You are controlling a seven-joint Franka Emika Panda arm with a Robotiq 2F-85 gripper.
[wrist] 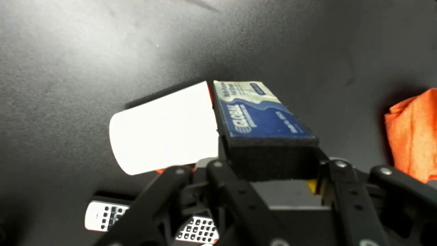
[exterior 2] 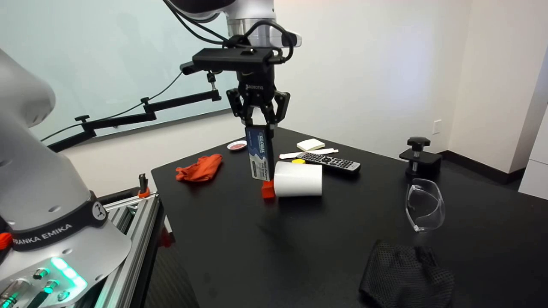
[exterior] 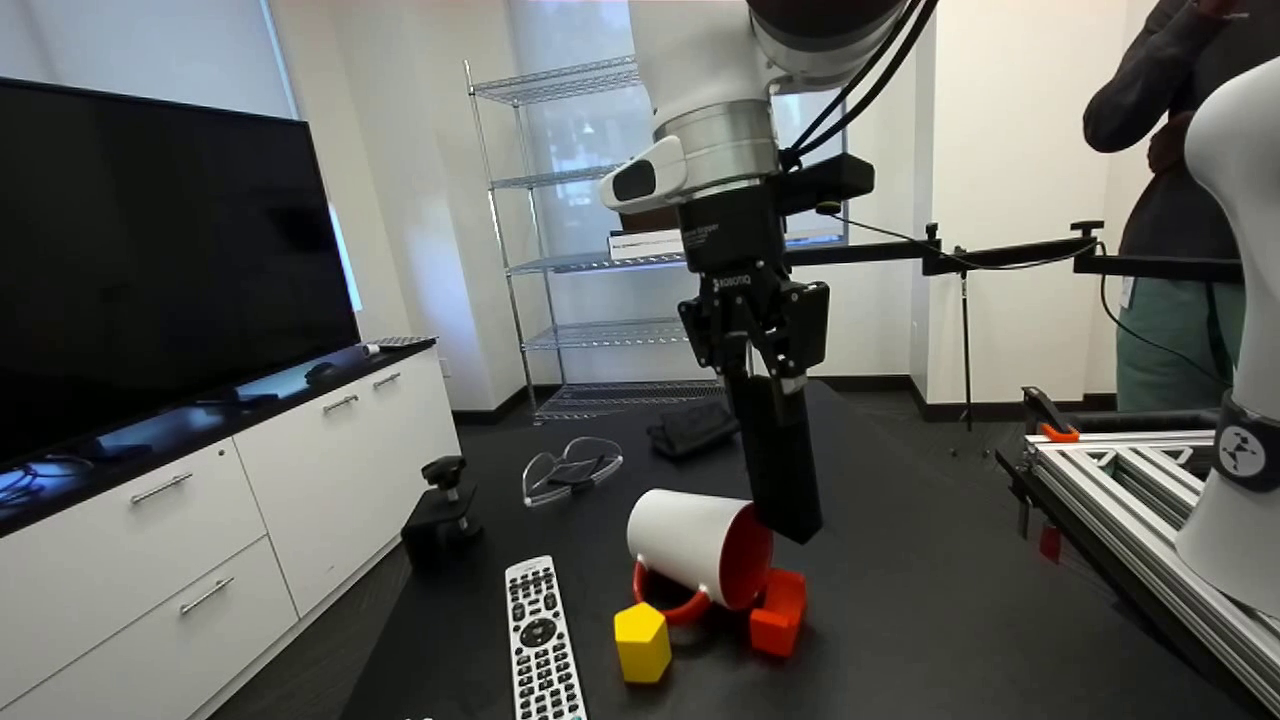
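My gripper (exterior 2: 260, 123) is shut on a dark box-shaped eraser (exterior 2: 260, 152) with a blue and cream "GLOBAL" label. In the wrist view the labelled eraser (wrist: 262, 117) points away from the fingers, beside the open end of a mug. That white mug (exterior: 690, 540), red inside and with a red handle, lies on its side on the black table. From exterior view 1 the eraser's lower end overlaps the mug's rim; whether they touch I cannot tell. A red block (exterior: 777, 612) lies against or very near the mug's mouth.
A yellow block (exterior: 643, 643) and a remote (exterior: 546, 642) lie close to the mug. An orange cloth (exterior 2: 199, 167), clear glasses (exterior 2: 425, 205), a black mesh pouch (exterior 2: 406, 277) and a black clamp (exterior 2: 422, 158) lie farther out. Bare table (exterior 2: 267, 256) stretches between mug and pouch.
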